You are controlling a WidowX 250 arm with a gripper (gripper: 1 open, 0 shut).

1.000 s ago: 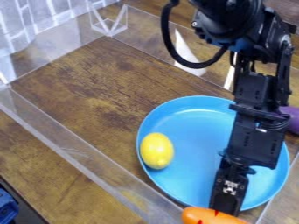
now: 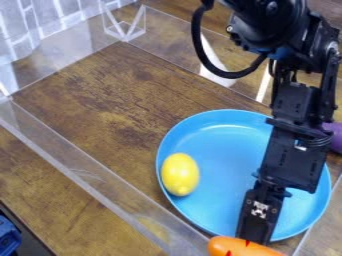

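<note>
A blue plate [image 2: 209,140] holds a yellow egg-shaped object [image 2: 179,174] on its left part. My black gripper [image 2: 257,228] reaches down over the plate's right part, its tip just above an orange carrot-like object [image 2: 238,247] at the plate's near edge. Whether anything touches the fingertips is hard to tell, and the fingers are seen too edge-on to read clearly.
A purple object [image 2: 333,135] lies right of the plate, partly behind the arm. Clear plastic walls border the wooden floor [image 2: 100,95]. Something blue [image 2: 7,235] sits at the lower left. The wood left of the plate is clear.
The upper arm and its cable have shifted slightly to the right since a second ago. The objects look unmoved.
</note>
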